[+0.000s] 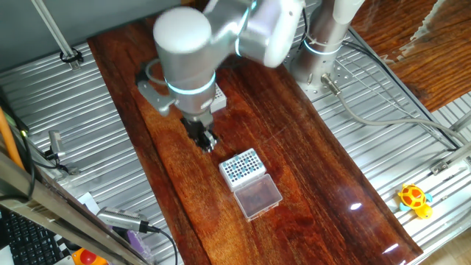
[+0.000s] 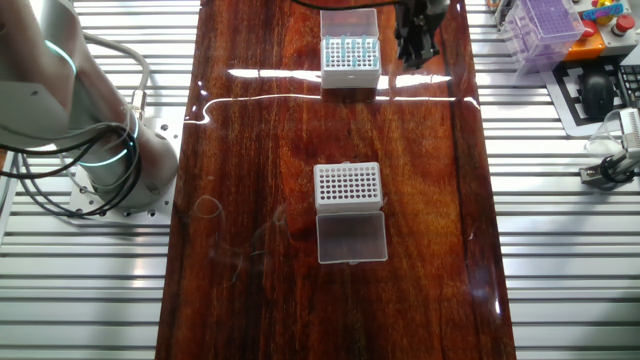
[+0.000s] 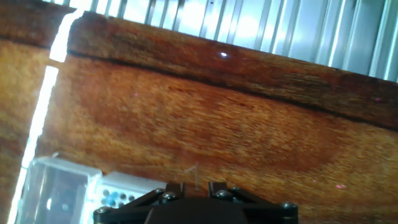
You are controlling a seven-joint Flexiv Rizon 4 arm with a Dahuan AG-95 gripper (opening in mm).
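In exterior view 1 my gripper (image 1: 209, 143) hangs above the wooden table, behind and left of a white rack (image 1: 243, 169) with blue pieces in some of its holes. That rack has a clear lid (image 1: 258, 197) folded open. In exterior view 2 a second white rack (image 2: 347, 187), its holes looking empty, stands with its clear lid (image 2: 351, 237) open. The wrist view shows two dark fingertips (image 3: 217, 188) at the bottom edge with a narrow gap. A faint pale line shows by that gap; whether it is something held or a mark on the table is unclear.
The wooden table (image 2: 260, 270) is largely bare around both racks. Beyond its edge lie a toy turtle (image 1: 413, 199), a purple box (image 2: 546, 28) and a mouse (image 2: 597, 92). A grey cylindrical device (image 1: 121, 218) with a cable is near the table's left edge.
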